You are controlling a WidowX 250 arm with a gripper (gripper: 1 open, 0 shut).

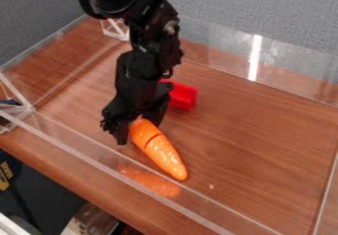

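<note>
My black gripper (129,122) reaches down from the top of the camera view to the wooden tray floor, its tips at the upper end of an orange carrot (161,152) lying diagonally near the front clear wall. The fingertips are dark and partly overlap, so whether they are shut on the carrot cannot be told. A red block (183,96) lies behind the gripper, partly hidden by it.
Clear walls (255,51) edge the wooden tray (258,150). The right half of the floor is free. A small white object (114,29) is at the back left, and items sit outside the left wall.
</note>
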